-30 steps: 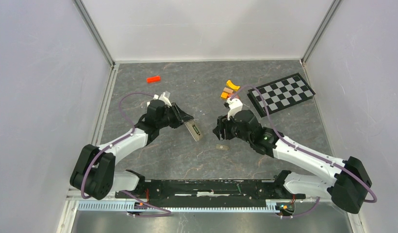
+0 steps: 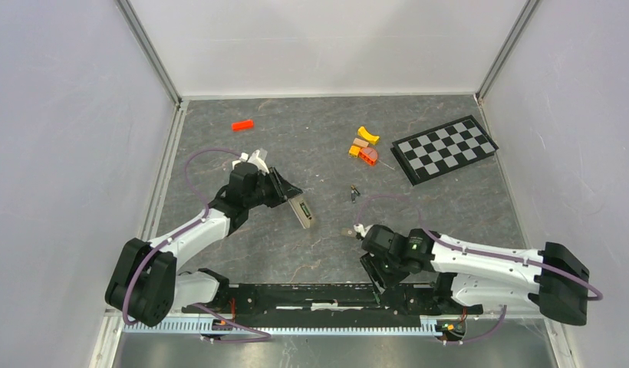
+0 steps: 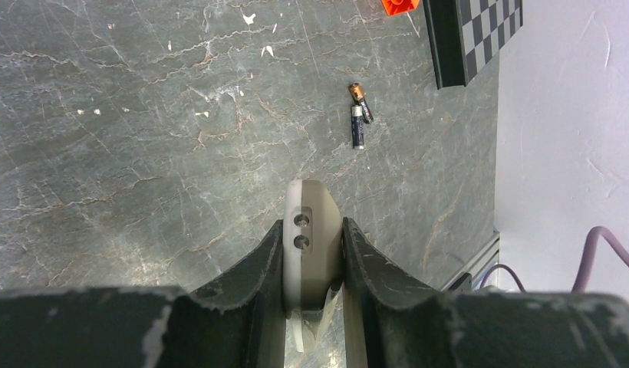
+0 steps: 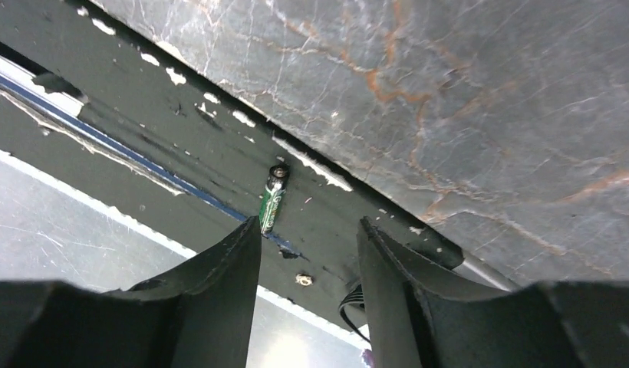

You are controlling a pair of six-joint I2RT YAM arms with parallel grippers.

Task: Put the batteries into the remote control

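Observation:
The remote control (image 2: 304,214) is pale grey, held tilted above the table with its battery slot showing in the top view. My left gripper is shut on it. A green battery (image 4: 272,199) lies in the black strip along the table's front edge. Over that strip hangs my right gripper, its fingers apart with nothing between them; the battery shows beyond the left fingertip. Two more batteries, one dark and silver (image 3: 357,129) and one copper-topped (image 3: 360,101), lie together mid-table. A small flat cover (image 2: 347,231) rests near the right arm, partly hidden in the top view.
Yellow and orange toy pieces (image 2: 364,146) and a checkered board (image 2: 443,149) occupy the back right. An orange block (image 2: 242,125) is at the back left. In front of the remote, the table is bare. Where the table ends, the black strip (image 2: 265,295) begins.
My right gripper has swung from mid-table toward the front edge, past the flat cover, and is now over the black strip. The left arm with the remote has barely shifted.

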